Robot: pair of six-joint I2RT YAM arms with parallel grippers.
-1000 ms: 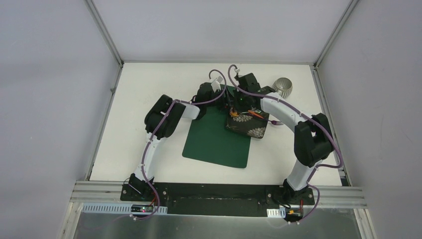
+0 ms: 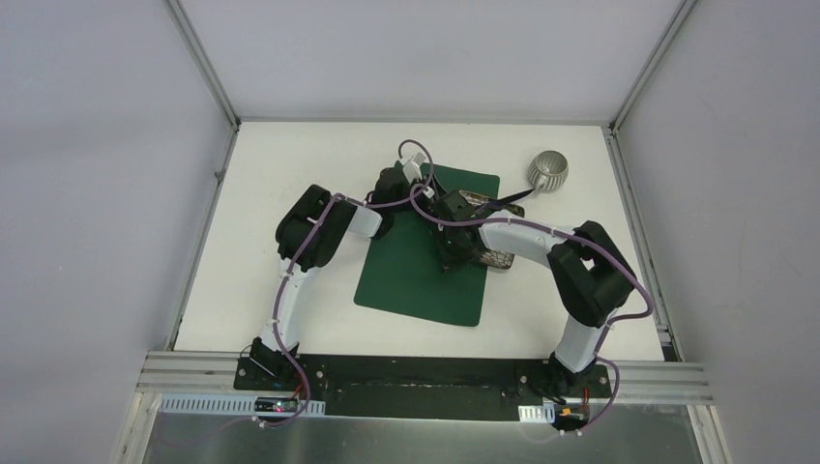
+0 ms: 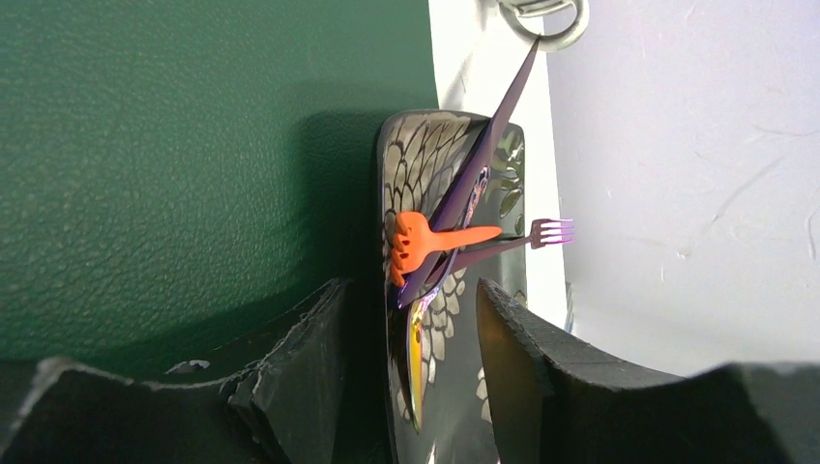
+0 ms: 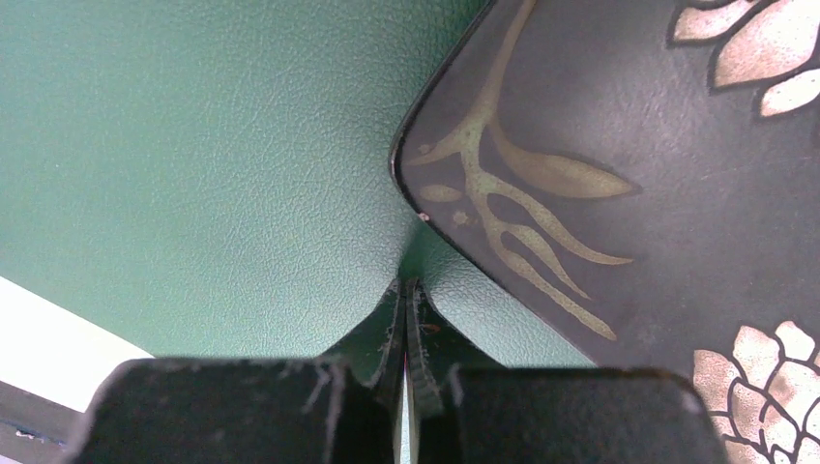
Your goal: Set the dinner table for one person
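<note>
A dark patterned square plate (image 3: 503, 387) lies on the green placemat (image 2: 411, 280), holding an orange fork (image 3: 425, 237), a purple knife (image 3: 503, 106), a purple fork (image 3: 546, 232) and other overlapping cutlery. My left gripper is part open at the plate's near left edge; whether anything is between its fingers is unclear. My right gripper is shut on the placemat just outside a plate corner, nothing visible between its fingertips. In the top view both grippers' arms cover much of the plate.
A ribbed metal cup (image 2: 547, 170) stands at the back right of the white table, whose left side is clear. Walls enclose the back and sides.
My right arm has moved from the plate's back toward the front, down to the plate's near corner. My left arm has shifted slightly leftward.
</note>
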